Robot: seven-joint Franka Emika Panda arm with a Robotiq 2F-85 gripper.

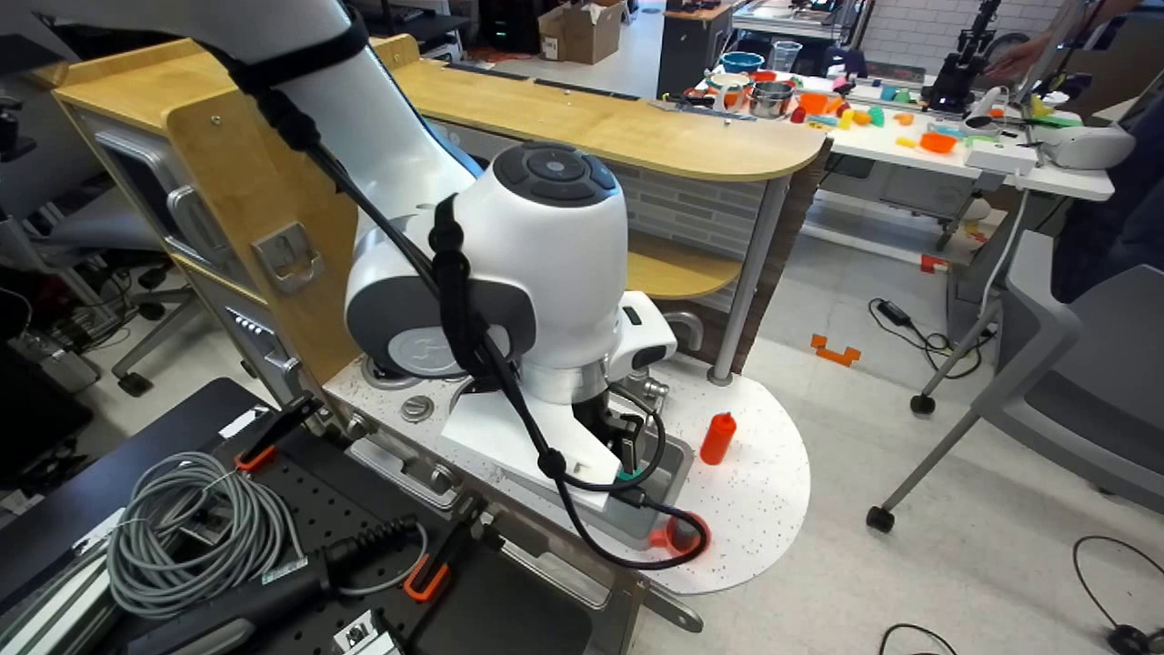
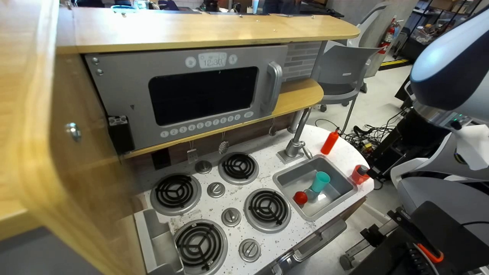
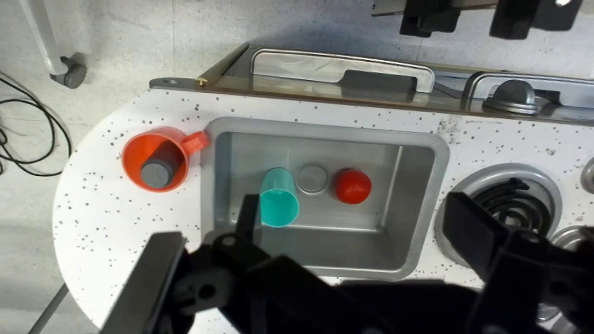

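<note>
In the wrist view my gripper is open, its dark fingers spread wide with nothing between them. They frame the grey sink (image 3: pixel 409 225) from above. A teal cup (image 3: pixel 279 198) stands upright in the basin, beside the drain. On the drain's other side is a round red object (image 3: pixel 353 186). An orange-red cup with a handle (image 3: pixel 161 133) sits on the counter beside the sink, a dark grey cylindrical piece (image 3: pixel 157 173) inside it. A red bottle (image 2: pixel 330 142) stands near the faucet. In exterior view 1 the arm hides most of the sink.
The faucet (image 2: pixel 297 142) rises behind the sink, below a wooden shelf (image 2: pixel 300 98). Stove burners (image 2: pixel 267 210) and knobs fill the counter on one side. On the other side, the rounded white counter end (image 1: pixel 764 497) has free room. A microwave (image 2: pixel 123 82) stands behind the burners.
</note>
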